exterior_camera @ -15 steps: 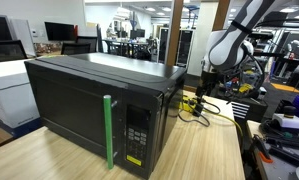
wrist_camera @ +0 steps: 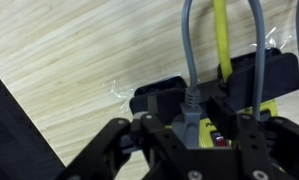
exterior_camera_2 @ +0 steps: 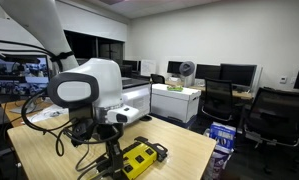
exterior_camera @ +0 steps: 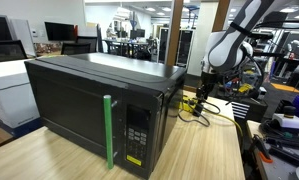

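Note:
My gripper is over the table at the bottom of the wrist view, its fingers (wrist_camera: 114, 137) apart. A grey cable end (wrist_camera: 192, 112) lies in the gap between them, close to a black and yellow device (wrist_camera: 214, 134). Whether anything touches the cable end cannot be told. In exterior view 2 the yellow part of the device (exterior_camera_2: 138, 160) shows on the table beside the dark gripper (exterior_camera_2: 114, 157). A yellow cable (wrist_camera: 222, 38) runs up beside the grey one. From exterior view 1 the fingertips are too small to make out.
A large black microwave (exterior_camera: 84, 105) with a green handle (exterior_camera: 108, 130) fills much of the table and stands left of the arm in exterior view 1. Loose cables loop around the device. Bare wood (exterior_camera: 194, 150) lies in front, at the right of the microwave.

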